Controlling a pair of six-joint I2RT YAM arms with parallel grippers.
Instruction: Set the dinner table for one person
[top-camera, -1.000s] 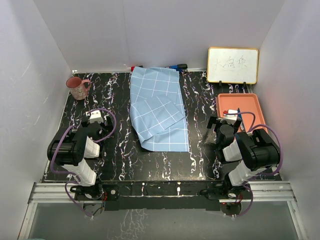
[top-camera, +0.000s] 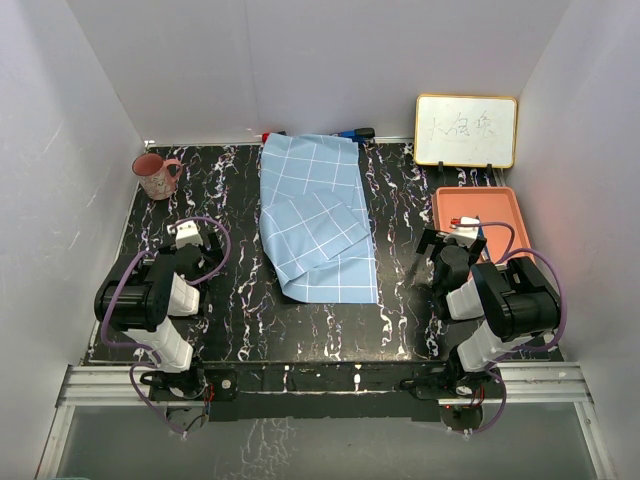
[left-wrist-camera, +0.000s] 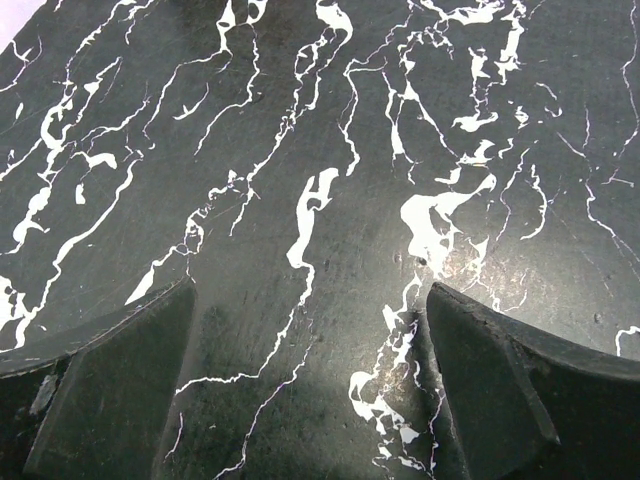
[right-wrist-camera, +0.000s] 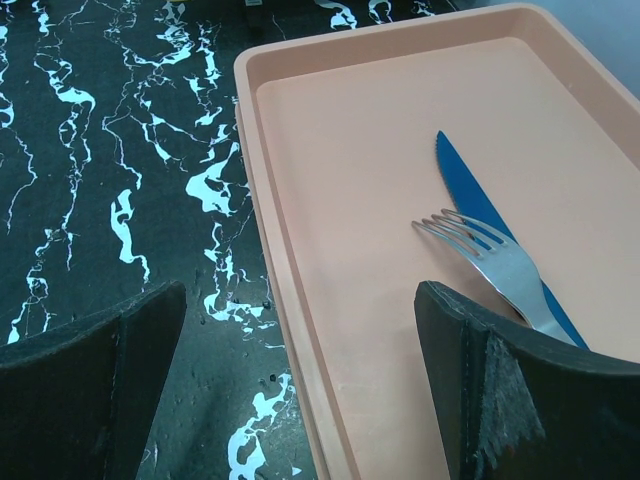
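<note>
A light blue cloth with white grid lines (top-camera: 320, 270) lies partly folded over itself in the middle of the table. The pink patterned mug (top-camera: 157, 178) stands upright at the back left. On the right, a salmon-coloured tray (right-wrist-camera: 350, 130) holds a fork (right-wrist-camera: 510, 270) lying across a blue knife (right-wrist-camera: 470, 190). Over bare black table hangs my left gripper, open and empty. My right gripper is open too, above the tray's left wall, one finger on each side of it, nothing between them but that wall and tabletop below.
A small whiteboard (top-camera: 465, 130) leans at the back right behind the tray. Dark and red items (top-camera: 355, 134) sit along the back wall behind the cloth. Bare marble-patterned table (top-camera: 240, 290) lies on both sides of the cloth.
Both grippers have shifted very slightly in the top view. The cloth, mug and tray have stayed in place.
</note>
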